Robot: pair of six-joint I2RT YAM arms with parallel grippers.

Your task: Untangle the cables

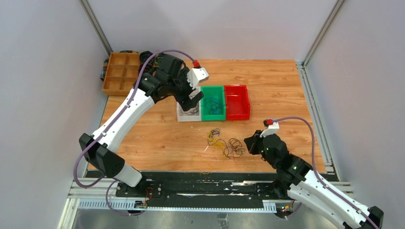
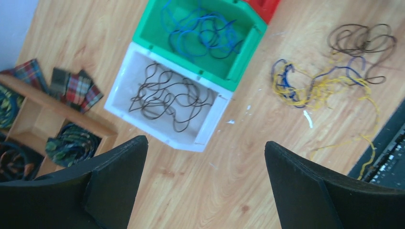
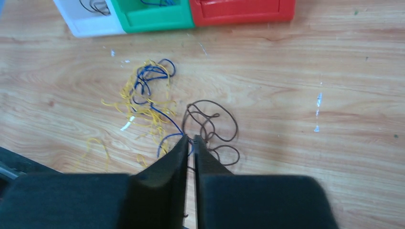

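Note:
A tangle of yellow cables point(image 3: 153, 114), blue cables point(image 3: 148, 76) and dark cables point(image 3: 210, 119) lies on the wood table in front of the bins. My left gripper point(image 1: 191, 100) hangs open above the white bin point(image 2: 119, 95), nothing between its wide-spread fingers. My right gripper point(image 1: 249, 143) is just right of the tangle; in its wrist view its fingertips are close together, with no cable visibly held between them.
The white bin holds dark cables, the green bin point(image 1: 204, 102) blue ones; the red bin point(image 1: 237, 102) looks empty. A wooden compartment box point(image 1: 114, 71) stands back left. The table's right side is clear.

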